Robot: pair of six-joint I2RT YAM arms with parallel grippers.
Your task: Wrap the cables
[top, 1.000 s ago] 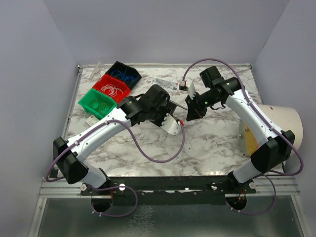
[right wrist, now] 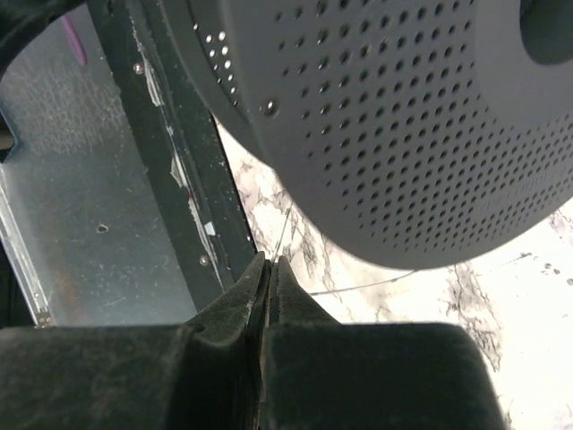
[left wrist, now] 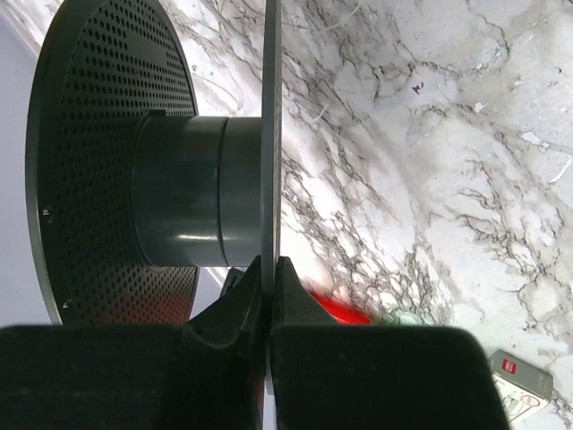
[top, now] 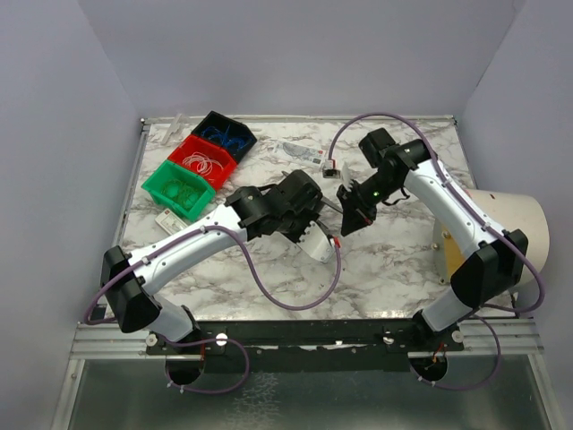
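A dark reel with perforated round flanges (left wrist: 112, 152) and a smooth hub (left wrist: 201, 190) fills much of the left wrist view. My left gripper is shut on the thin edge of its near flange (left wrist: 271, 98), which runs straight down between the fingers. From the other side, the right wrist view has a perforated flange (right wrist: 403, 143) close above my right gripper. That gripper is shut; a thin line, perhaps cable, meets its tips, but whether it is pinched cannot be told. From above, the arms largely hide the reel.
Black (top: 240, 124), red (top: 226, 148) and green (top: 159, 170) bins with coiled cables stand at the back left. A large cream roll (top: 515, 224) sits on the right. Front marble is clear.
Both grippers have shifted slightly toward the table's front edge, the left one also a little to the right. The bins have not moved.
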